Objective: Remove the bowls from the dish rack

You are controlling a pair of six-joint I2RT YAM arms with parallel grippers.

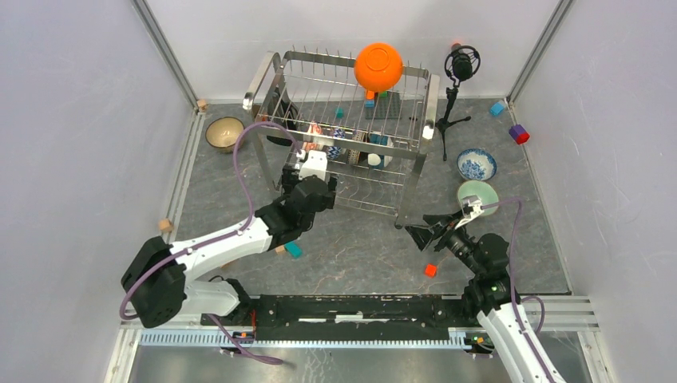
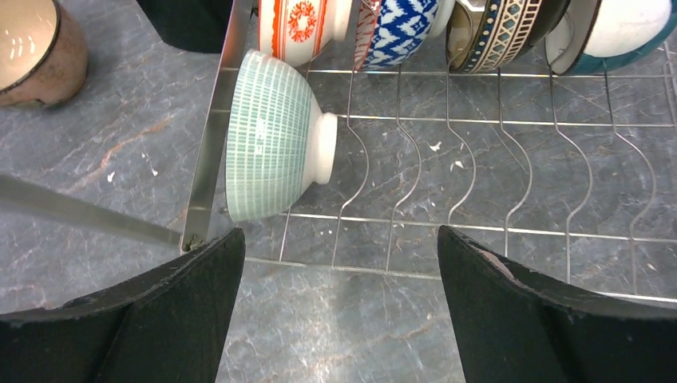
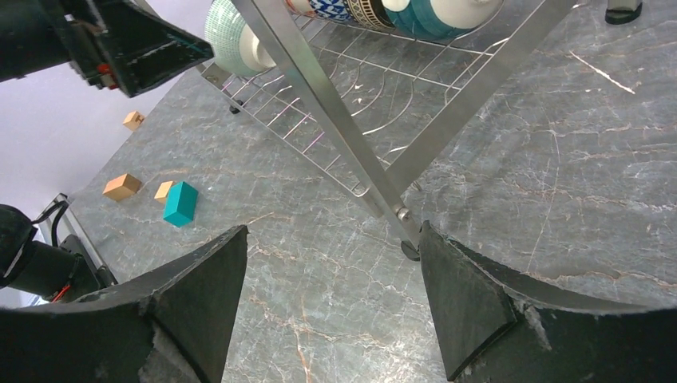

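A pale green bowl (image 2: 267,140) stands on its side at the left end of the rack's lower shelf (image 2: 559,235), beside red-patterned (image 2: 299,24), blue-patterned (image 2: 395,28), dark banded (image 2: 499,32) and teal-white (image 2: 615,28) bowls. My left gripper (image 1: 310,185) hangs open over that shelf, just in front of the pale green bowl, nothing between its fingers. My right gripper (image 1: 423,237) is open and empty low at the rack's right front corner. An orange bowl (image 1: 378,66) is on the upper tier.
A blue-white bowl (image 1: 476,164) and a green dish (image 1: 477,191) lie right of the rack, a tan bowl (image 1: 225,134) left of it. A black stand (image 1: 450,104) stands at the back right. Small blocks are scattered about; the front middle floor is clear.
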